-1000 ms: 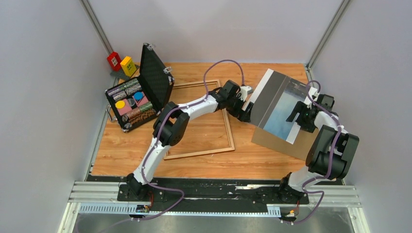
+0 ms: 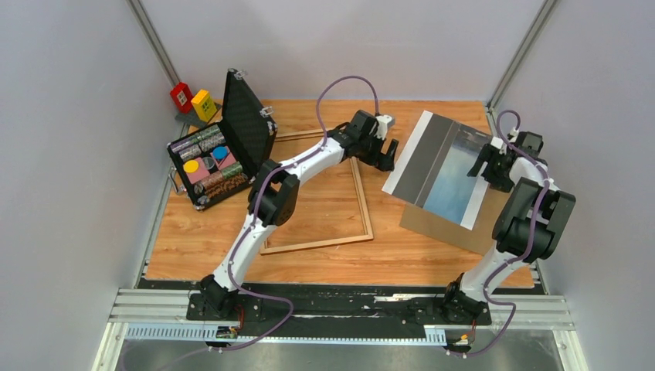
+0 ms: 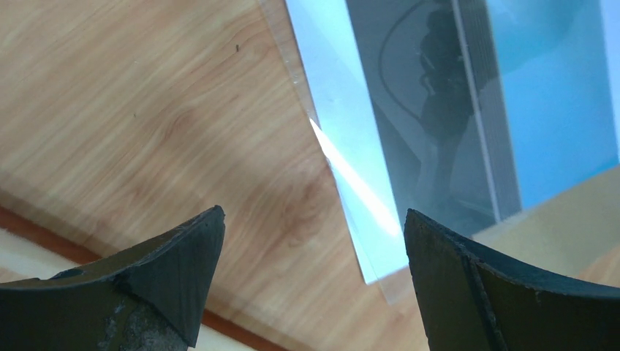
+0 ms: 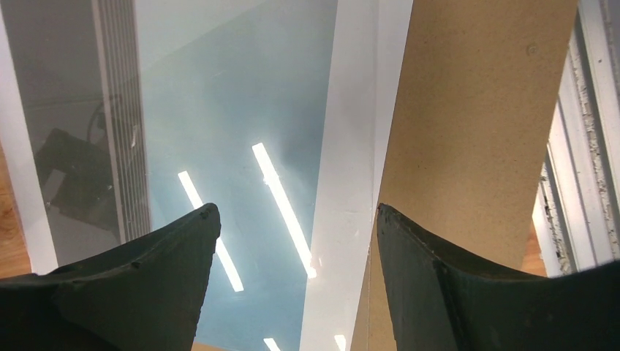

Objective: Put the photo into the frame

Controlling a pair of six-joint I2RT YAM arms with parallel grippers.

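Note:
The photo (image 2: 456, 178), with dark bands, a blue area and white borders under a glossy clear sheet, lies at the right, partly over a brown board (image 2: 432, 232). The wooden frame (image 2: 317, 243) lies empty in the middle. My left gripper (image 2: 386, 158) is open and empty above the table between frame and photo; the left wrist view shows the photo's white edge (image 3: 351, 161) ahead. My right gripper hangs over the photo's right border, fingers apart around where that border meets the board, nothing visibly held.
An open black case (image 2: 247, 116) with colourful contents stands at the left, with red (image 2: 181, 97) and yellow (image 2: 202, 107) blocks behind it. A metal rail runs along the right edge. Bare table shows along the front.
My left gripper has moved up, toward the back of the table. My right gripper has shifted slightly rightward and back. The photo has shifted slightly rightward.

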